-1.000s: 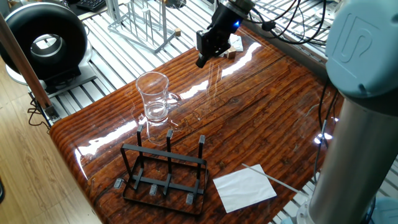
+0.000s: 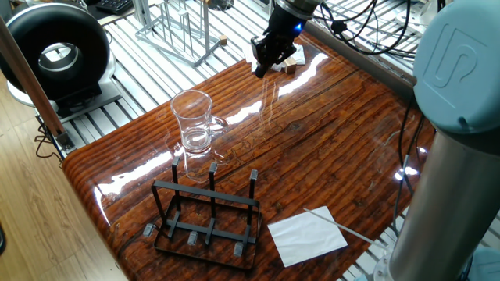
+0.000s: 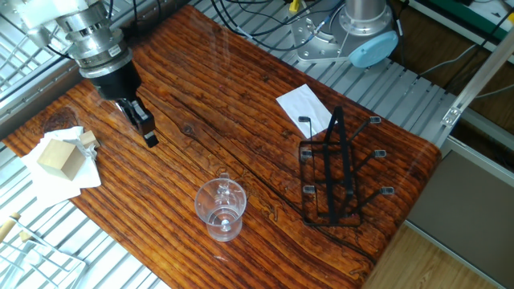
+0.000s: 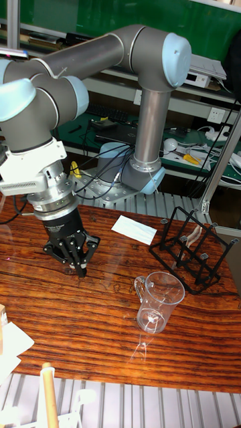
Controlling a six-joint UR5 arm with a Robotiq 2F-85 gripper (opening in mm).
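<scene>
A clear glass mug (image 2: 194,125) stands upright on the glossy wooden table, its handle turned toward the robot's side (image 3: 222,210). Beside it is a black metal rack (image 2: 207,218) with upright prongs, also visible in the third view (image 4: 191,246). Over the table, well apart from the mug, hangs my gripper (image 4: 81,272), pointing down. Its fingertips come together, and nothing shows between them. The same gripper (image 3: 150,141) is above bare wood in the second view.
A white sheet (image 2: 307,236) lies near the rack and robot base. Wooden blocks (image 3: 61,159) rest on white paper at the table's edge. A light wire rack (image 2: 183,35) stands off the table. Between gripper and mug the wood is clear.
Over the last second my gripper has shifted slightly up and right in the first view, away from the mug. The mug, rack and sheet have stayed put.
</scene>
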